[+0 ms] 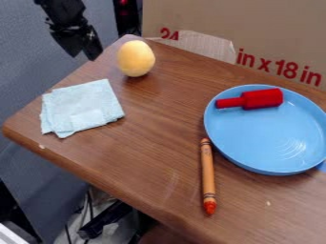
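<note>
My black gripper (76, 40) hangs at the upper left, past the table's far-left edge, above and left of a yellow egg-shaped object (136, 59); its fingers are too dark and small to read. A folded pale blue cloth (79, 108) lies on the left of the wooden table (147, 152). At the right, a red cylinder with a thin handle (254, 98) lies on a blue plate (268, 138). An orange crayon (208, 176) lies just left of and below the plate.
A cardboard box (242, 33) stands along the back of the table. The middle and front-left of the table are clear.
</note>
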